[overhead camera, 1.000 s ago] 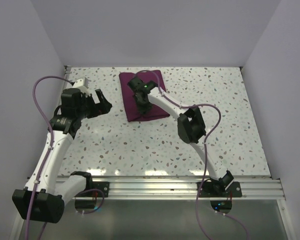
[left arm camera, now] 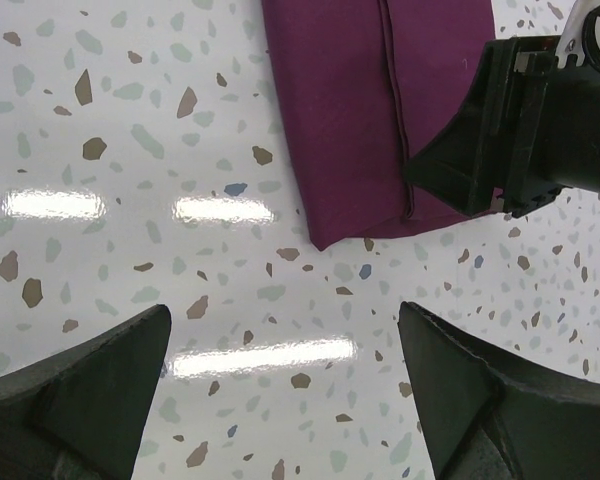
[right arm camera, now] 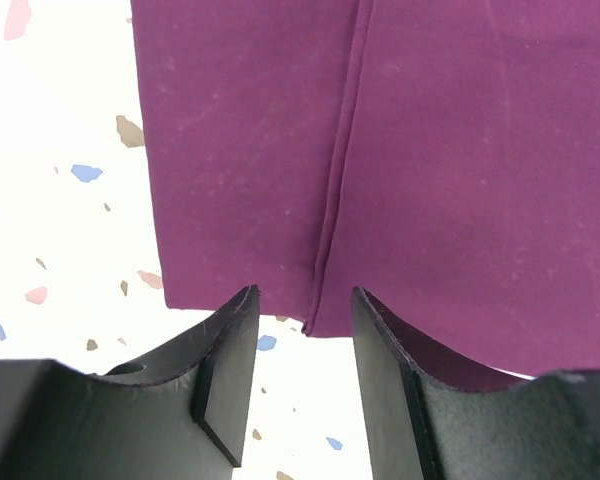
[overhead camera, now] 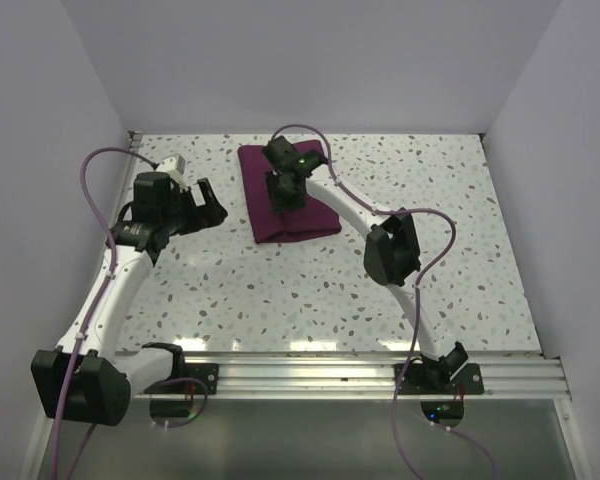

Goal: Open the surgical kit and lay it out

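A dark purple cloth bundle (overhead camera: pixel 258 185) lies flat on the table, with a folded edge (right arm camera: pixel 332 200) running lengthwise through it in the right wrist view. Over the cloth is my right gripper (overhead camera: pixel 284 192). Its two fingers stand apart on either side of that fold's near end, and nothing is between them in its grasp (right arm camera: pixel 306 294). To the left of the cloth, my left gripper (overhead camera: pixel 206 206) hangs open over bare table. In the left wrist view the cloth (left arm camera: pixel 330 130) is ahead and to the right, clear of the left fingers (left arm camera: pixel 110 375). Any contents are hidden.
The speckled white table (overhead camera: pixel 420 280) is otherwise empty, with free room right of and in front of the cloth. A metal rail (overhead camera: pixel 300 372) borders the near edge. Grey walls (overhead camera: pixel 300 70) enclose the back and sides. Purple cables (overhead camera: pixel 445 245) loop along both arms.
My right arm has shifted slightly right, its wrist cable now higher in the picture. The left arm has moved a little to the right and away from the near edge. The cloth looks the same.
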